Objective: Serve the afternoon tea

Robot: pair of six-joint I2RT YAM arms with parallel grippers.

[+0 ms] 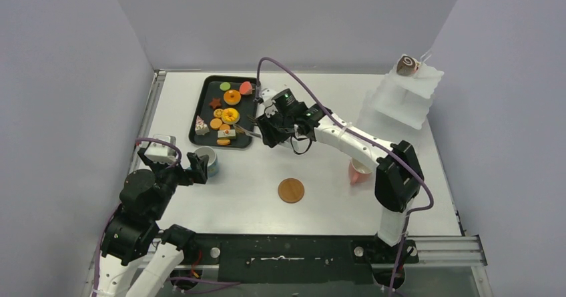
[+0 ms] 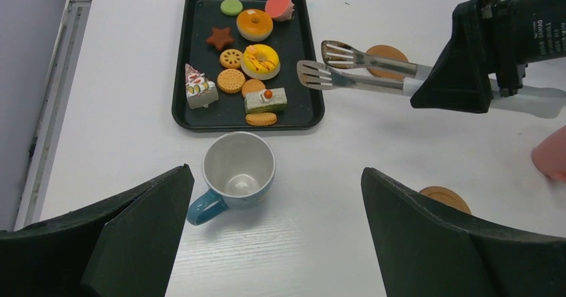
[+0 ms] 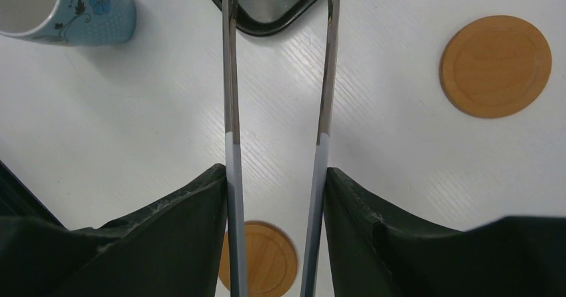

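My right gripper is part open on the metal tongs [image 2: 347, 80], one tong arm against each finger, with the arms spread and nothing visible between them. In the top view the tongs reach over the right edge of the black tray [image 1: 245, 115]. On that tray lie a yellow donut [image 2: 260, 61], an orange donut [image 2: 254, 25], a cake slice [image 2: 200, 88], a sandwich-like cake [image 2: 265, 101], a star cookie [image 2: 220, 38] and several other sweets. My left gripper stands open and empty above the blue-handled cup [image 2: 239, 167].
A white tiered stand [image 1: 397, 100] with a chocolate roll [image 1: 407, 65] on top stands at the back right. The pink cup [image 1: 359, 171] is in front of it. Two wooden coasters lie on the table, the front one [image 1: 291, 190] in open space.
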